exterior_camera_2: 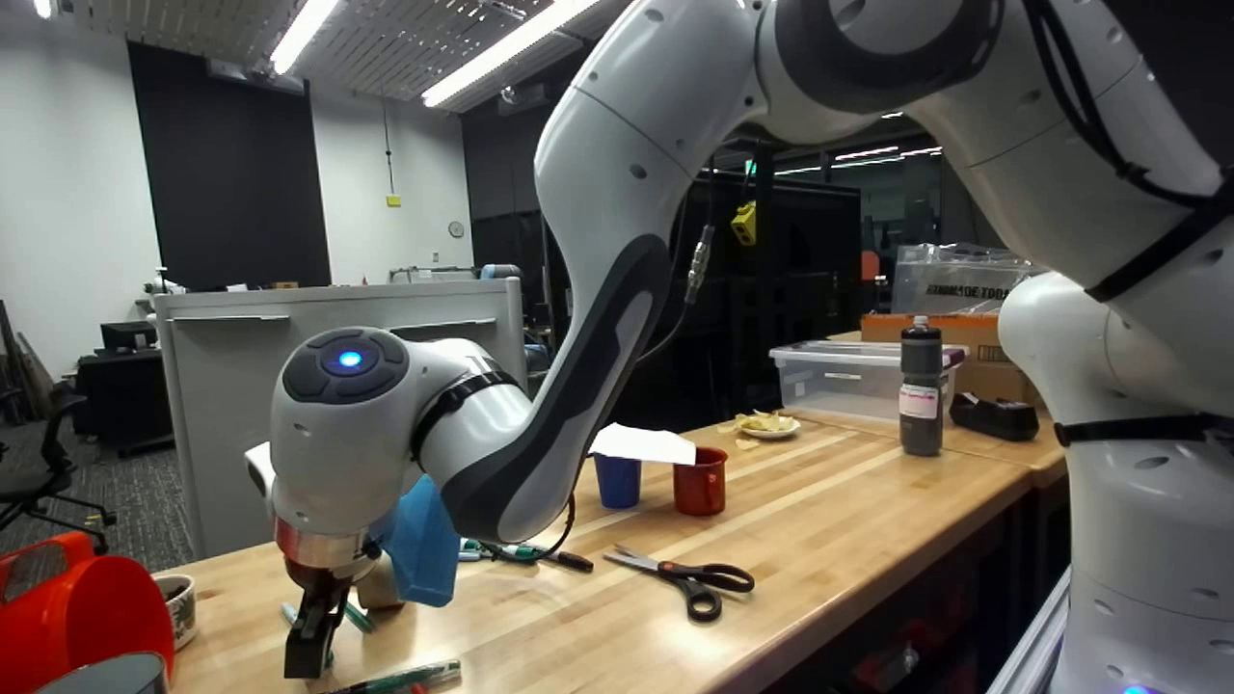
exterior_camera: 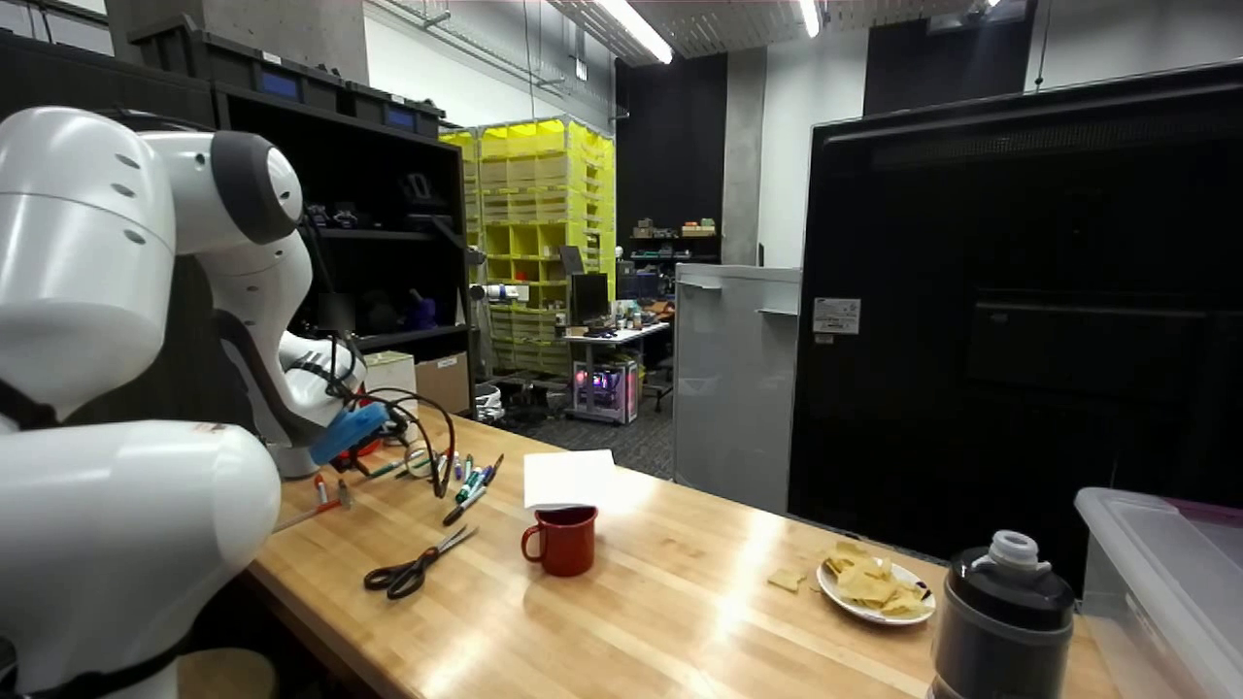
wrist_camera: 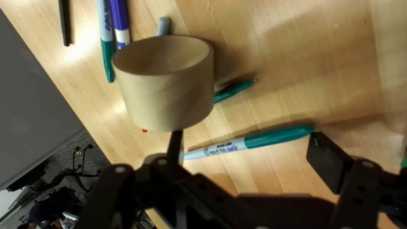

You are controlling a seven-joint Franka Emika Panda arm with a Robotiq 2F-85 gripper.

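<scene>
My gripper is open in the wrist view, its two black fingers (wrist_camera: pixel 327 162) wide apart. A teal-capped marker (wrist_camera: pixel 250 142) with a pale barrel spans the gap from one finger to the other; whether it touches either is unclear. Beyond it a brown cardboard ring (wrist_camera: pixel 171 95) stands upright on the table, partly hiding another green marker (wrist_camera: pixel 234 91). In exterior view 2 the gripper (exterior_camera_2: pixel 309 648) points down, low over the table among the markers. The arm and a blue piece (exterior_camera: pixel 350 431) on it hide the gripper in exterior view 1.
Scissors (exterior_camera: pixel 417 564) and a red mug (exterior_camera: pixel 566 541) lie farther along the table. A blue cup (exterior_camera_2: pixel 618 480) stands beside the mug, under white paper (exterior_camera_2: pixel 643 443). A red container (exterior_camera_2: pixel 98 613) is close to the gripper. A chip plate (exterior_camera: pixel 879 588) and bottle (exterior_camera: pixel 1004 617) are far off.
</scene>
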